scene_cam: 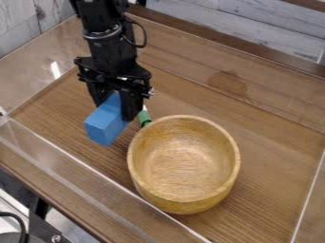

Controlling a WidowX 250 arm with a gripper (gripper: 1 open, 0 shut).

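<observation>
My black gripper [114, 95] hangs over the left-middle of the wooden table, shut on a blue block [105, 123] that sticks out toward the front left. A tan oval bowl [183, 185] sits to the right and nearer, apart from the block. A small green object [143, 119] lies just beyond the bowl's upper left edge, partly beside my gripper; what it is I cannot tell.
The table [248, 85] is bare across the back and right. A pale strip runs along its left and front edge, with dark cables at the lower left corner.
</observation>
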